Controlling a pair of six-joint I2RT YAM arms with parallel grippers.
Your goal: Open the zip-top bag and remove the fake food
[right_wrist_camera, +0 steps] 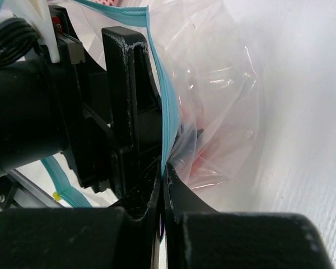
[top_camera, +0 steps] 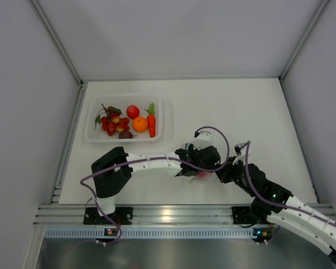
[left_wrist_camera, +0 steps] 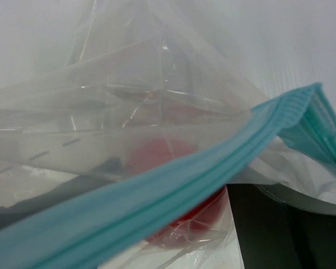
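Note:
The clear bag point(right_wrist_camera: 218, 95) with its teal zip point(left_wrist_camera: 173, 185) is bunched between both grippers at the front middle of the table point(top_camera: 241, 106). Red food point(left_wrist_camera: 162, 154) shows through the plastic. My right gripper is shut on the bag's teal-edged rim, with the strip running into its fingertips. My left gripper point(top_camera: 210, 165) lies against the bag, beside the right one; in the right wrist view its black body fills the left side, and whether its fingers hold anything is hidden.
A white bin point(top_camera: 88, 129) at the back left holds grapes, a tomato, an orange, a carrot and a dark beet-like piece. The back right of the table is clear.

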